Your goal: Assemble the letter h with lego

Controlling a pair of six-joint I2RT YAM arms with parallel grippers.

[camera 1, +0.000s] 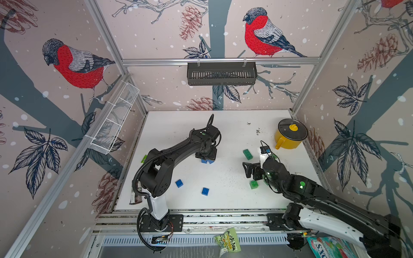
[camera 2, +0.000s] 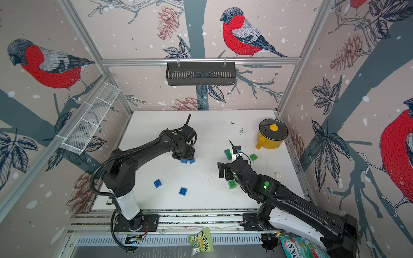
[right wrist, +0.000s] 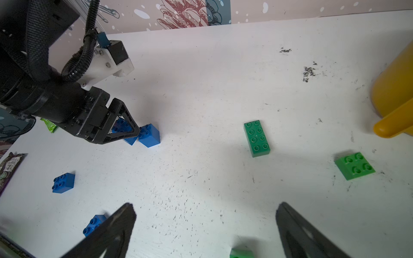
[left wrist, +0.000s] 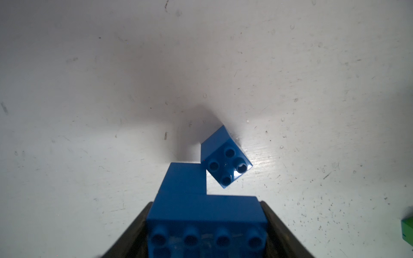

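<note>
My left gripper (camera 1: 206,155) is shut on a blue brick (left wrist: 204,208), which fills the bottom of the left wrist view with another blue piece (left wrist: 182,176) behind it. Just right of these a small blue brick (left wrist: 226,163) touches or nearly touches them. Two loose blue bricks (camera 1: 179,183) (camera 1: 205,191) lie nearer the front. Green bricks lie right of centre: a long one (right wrist: 256,137), a shorter one (right wrist: 354,165) and a third one (camera 1: 253,184). My right gripper stands open above the table at the right, with nothing between its fingers.
A yellow pot with lid (camera 1: 290,134) stands at the back right. A packet (right wrist: 10,167) and a green item (right wrist: 48,124) lie at the left. The back middle of the table is clear. A dark basket (camera 1: 221,74) hangs on the back rail.
</note>
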